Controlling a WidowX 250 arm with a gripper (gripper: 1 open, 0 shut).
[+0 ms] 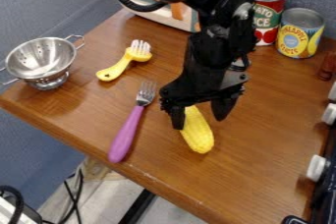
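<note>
My black gripper (198, 106) is low over the table's middle, its fingers around the upper end of a yellow corn cob (198, 134). Whether they are closed on it or only straddle it, I cannot tell. A purple-handled fork (129, 130) lies just left of the corn, and a yellow-handled fork (118, 66) lies farther back.
A steel colander (46, 63) sits at the left edge. Cans (300, 34) stand at the back right beside a toy microwave. A black appliance with white knobs (317, 189) lines the right edge. The right middle of the wooden table (269, 120) is clear.
</note>
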